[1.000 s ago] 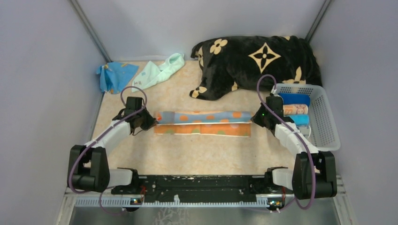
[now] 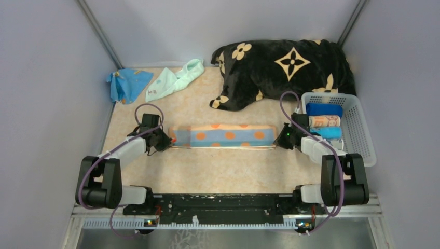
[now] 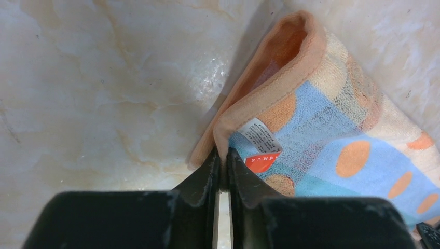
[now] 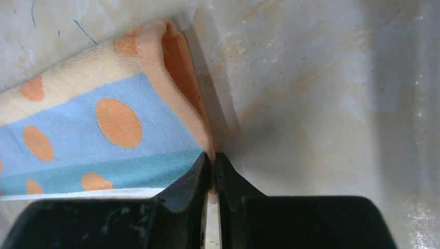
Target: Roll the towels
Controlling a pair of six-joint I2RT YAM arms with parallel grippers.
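Note:
Across the middle of the table lies a folded towel (image 2: 230, 136) in blue and cream with orange dots, a long flat strip running side to side. My left gripper is at its left front corner, the orange hem between the fingers beside a white and red label (image 3: 262, 145). At the opposite short end, the towel's hem (image 4: 205, 137) passes between the fingertips of my right gripper. Both fingers stand nearly closed around the hem; how firmly they hold it cannot be told.
A grey basket (image 2: 366, 140) with several rolled towels stands close to the right arm. A black patterned blanket (image 2: 259, 72) lies at the back, with a mint cloth (image 2: 168, 84) and a blue cloth (image 2: 128, 85) to its left. The front of the table is clear.
Both grippers have come toward the front with the towel's upper layer. It now covers the orange layer seen in front a second ago, and its front edges nearly line up.

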